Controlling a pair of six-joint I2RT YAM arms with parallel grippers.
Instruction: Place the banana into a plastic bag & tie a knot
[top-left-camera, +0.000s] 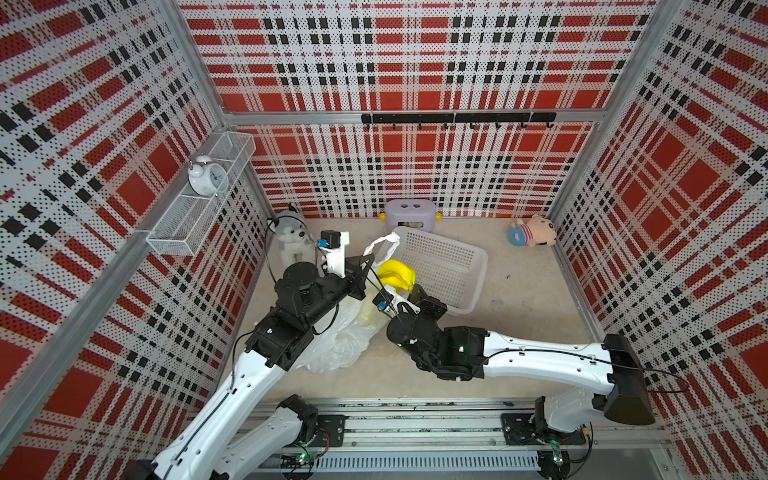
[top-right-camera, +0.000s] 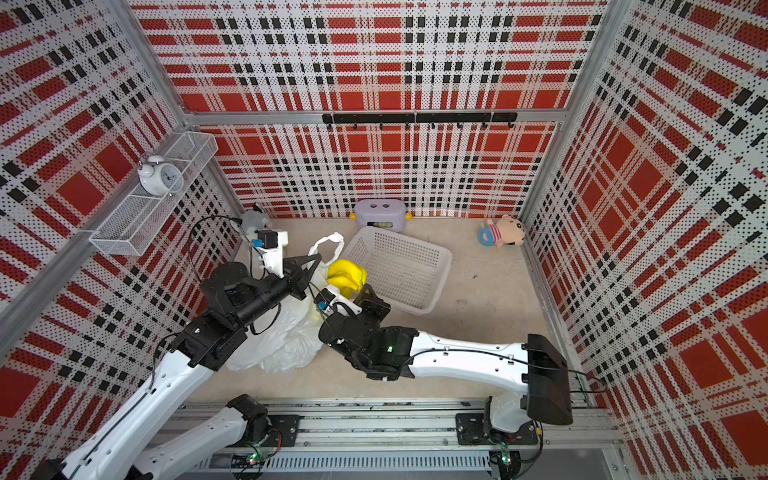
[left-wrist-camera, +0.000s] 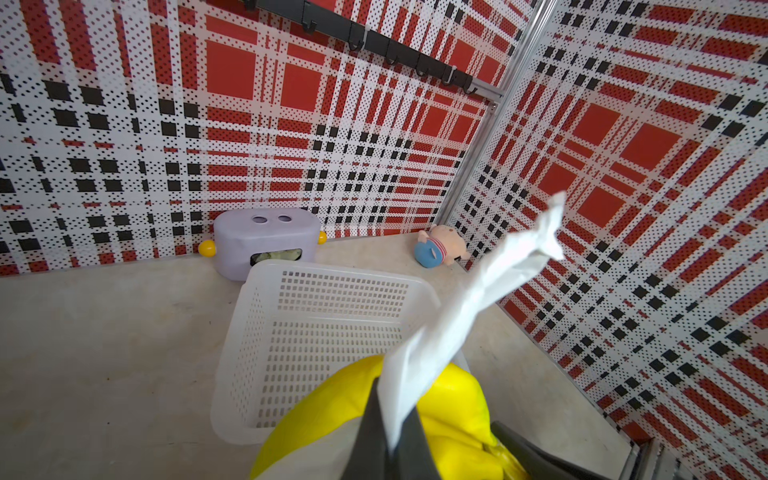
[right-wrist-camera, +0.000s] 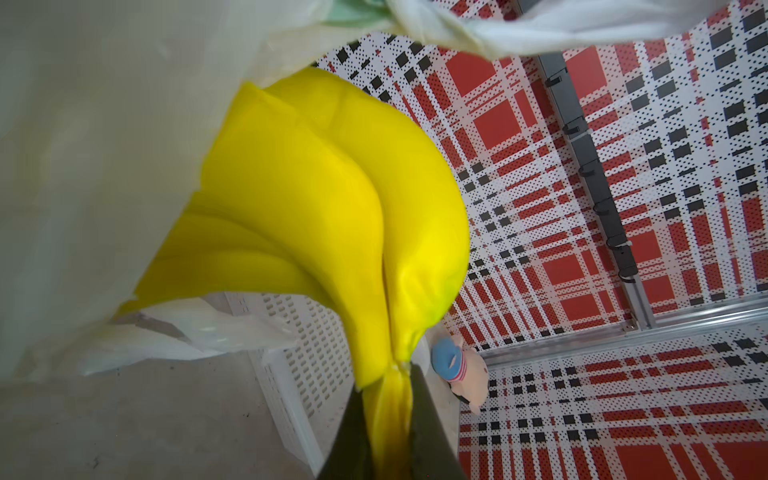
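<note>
In the top views a white plastic bag (top-left-camera: 340, 344) hangs crumpled below my left gripper (top-left-camera: 360, 272), which is shut on its rim; a white twisted strip (left-wrist-camera: 472, 296) rises from the fingertips in the left wrist view. My right gripper is shut on the stem end of a yellow bunch of bananas (right-wrist-camera: 312, 192). The bananas sit at the bag's mouth, with white plastic (right-wrist-camera: 96, 144) round their left side and top in the right wrist view; how far inside they are is partly hidden.
A white perforated basket (top-left-camera: 449, 264) stands just behind the bananas. A purple toy box (top-left-camera: 410, 209) is at the back wall, a doll (top-left-camera: 530, 232) at back right, a grey plush (top-left-camera: 290, 236) at left. A wire shelf with a clock (top-left-camera: 208, 177) hangs on the left wall. Table is clear at right.
</note>
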